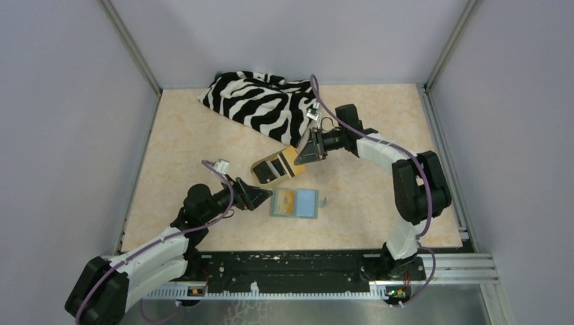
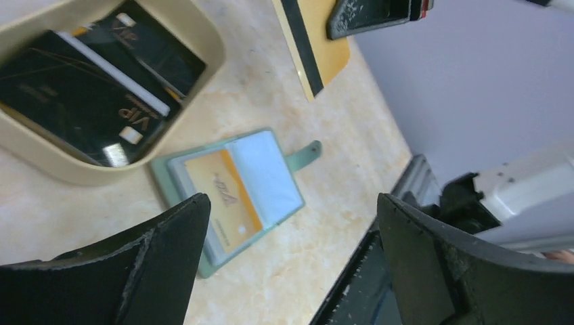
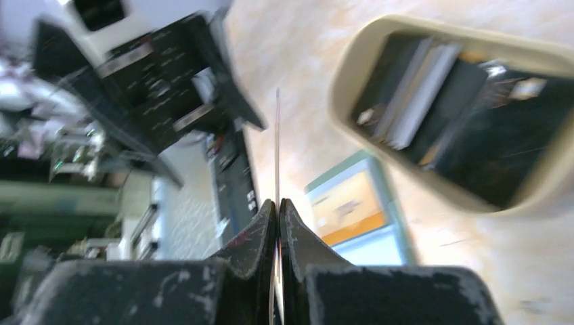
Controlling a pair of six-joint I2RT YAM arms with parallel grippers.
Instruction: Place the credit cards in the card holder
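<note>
A tan tray (image 1: 264,172) holds several dark cards (image 2: 88,88). The green-edged card holder (image 1: 293,215) lies below it, with a gold card (image 2: 220,203) on one side and a pale blue face beside it. My right gripper is raised above the tray's right end, shut on a gold card with a black stripe, seen edge-on in the right wrist view. My left gripper (image 1: 260,189) stands open between tray and holder at the left, nothing between its fingers.
A zebra-print cloth (image 1: 254,105) lies at the back. The table (image 1: 379,210) is clear at the right and far left. The walls enclose the back and sides.
</note>
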